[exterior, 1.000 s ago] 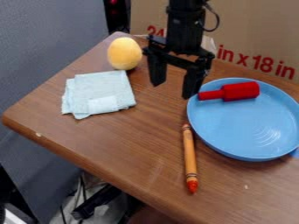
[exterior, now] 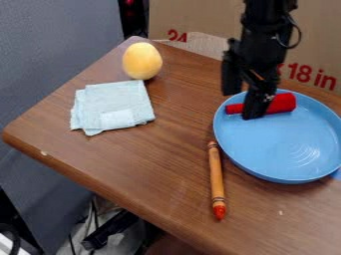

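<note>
The black gripper [exterior: 248, 87] is over the upper left part of the blue plate [exterior: 280, 149], right at the red object [exterior: 281, 103] lying there. Its lower fingers cover part of that object; whether they are closed on it I cannot tell. An orange crayon [exterior: 217, 184] lies on the wooden table left of and below the plate. A folded pale cloth [exterior: 110, 106] lies at the left, with a yellow egg-shaped object [exterior: 143, 61] above it.
A cardboard box [exterior: 193, 20] stands behind the table [exterior: 134, 169]. The table's left edge drops to a grey floor area with cables below. The middle of the table between cloth and plate is clear.
The gripper has moved right and down, from above the bare middle of the table to the red object on the plate.
</note>
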